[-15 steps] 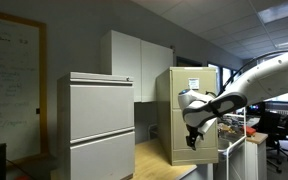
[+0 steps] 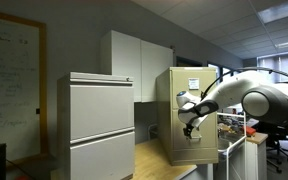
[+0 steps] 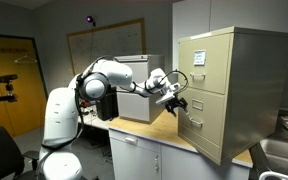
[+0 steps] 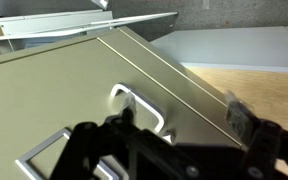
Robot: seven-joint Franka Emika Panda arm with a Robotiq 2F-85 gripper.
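Note:
A tall beige file cabinet (image 3: 216, 84) stands slightly turned on the worktop, its several drawer fronts shut. Bright pull handles run down it, among them an upper handle (image 3: 198, 77). My gripper (image 3: 176, 105) is open beside the drawer fronts, nothing held. In the wrist view the left finger (image 4: 128, 108) overlaps a metal handle (image 4: 144, 106), while the right finger stands past the cabinet's edge. Whether the finger touches the handle cannot be told. A metal label frame (image 4: 29, 163) sits at lower left there.
A white-and-grey drawer cabinet (image 2: 99, 128) stands on the left, with bare wooden worktop (image 2: 154, 160) between it and the beige cabinet. White wall cupboards (image 2: 134, 62) hang above. A sink (image 3: 284, 155) lies beyond the beige cabinet.
Over the last second my gripper has shifted slightly left across the beige cabinet's front in exterior view 1. The upper arm has swung lower and inward. The cabinets have not visibly moved.

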